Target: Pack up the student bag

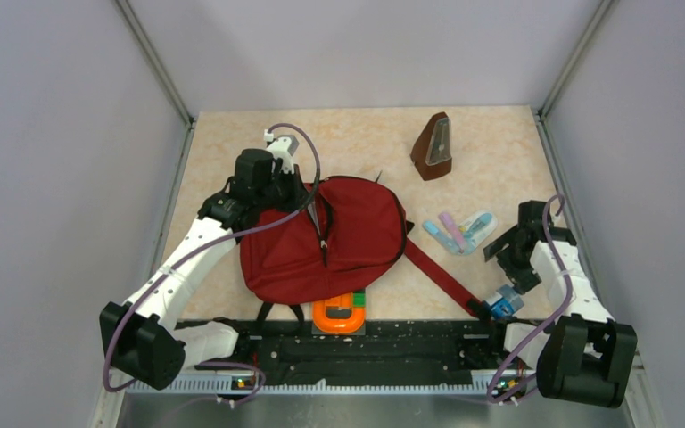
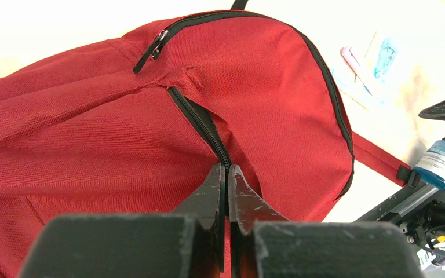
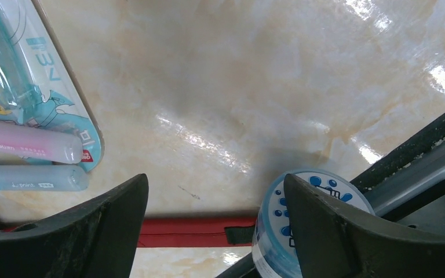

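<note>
The red backpack [image 1: 357, 232] lies on the table with its zips in view. My left gripper is shut over the black zipper at the middle of the bag; whether it grips anything is hidden. My right gripper stands open low at the table's right front, beside a blue-lidded jar, which appears tipped in the left wrist view. A pink marker [image 3: 29, 141], a light blue marker [image 3: 35, 178] and a clear blue item on a card [image 3: 6, 69] lie right of the bag.
A brown wedge-shaped object [image 1: 428, 152] stands at the back right. An orange item [image 1: 330, 316] lies at the front edge under the bag. The red strap [image 1: 437, 276] runs toward the front right. Table space is clear behind the markers.
</note>
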